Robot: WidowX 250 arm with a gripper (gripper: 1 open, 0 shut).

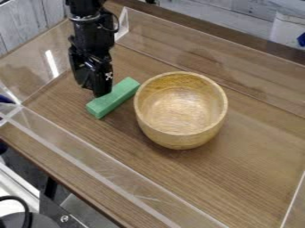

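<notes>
A green rectangular block [113, 97] lies diagonally on the wooden table, just left of a large wooden bowl [180, 111]. My black gripper [93, 78] hangs low above the table at the upper left of the block, open, with nothing seen between its fingers; its fine shape is blurred.
The wooden table [226, 178] is clear at the right and front. A blue object [295, 31] is partly in view at the top right edge, and dark cables show at the bottom left.
</notes>
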